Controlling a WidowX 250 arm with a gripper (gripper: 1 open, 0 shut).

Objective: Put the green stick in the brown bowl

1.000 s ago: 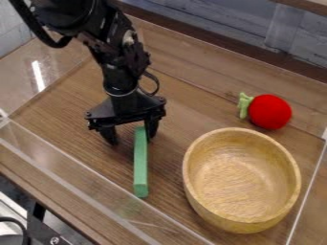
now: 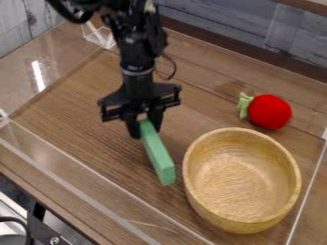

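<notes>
My black gripper (image 2: pixel 138 113) is shut on the upper end of the green stick (image 2: pixel 156 156). From there the stick slants down and to the right, its near end hanging just left of the brown bowl (image 2: pixel 192 163). The bowl looks empty inside and stands at the lower right. Part of the stick's top end is hidden by the fingers.
Behind the bowl, a red vegetable with a green top (image 2: pixel 269 111) lies on the wooden table (image 2: pixel 76 144). A light wall (image 2: pixel 269 29) runs along the back. The table's left and middle areas are mostly clear.
The fingers closed around the stick. The gripper and stick are now higher and farther to the right than a second ago, closer to the bowl. Bowl and red vegetable have stayed put.
</notes>
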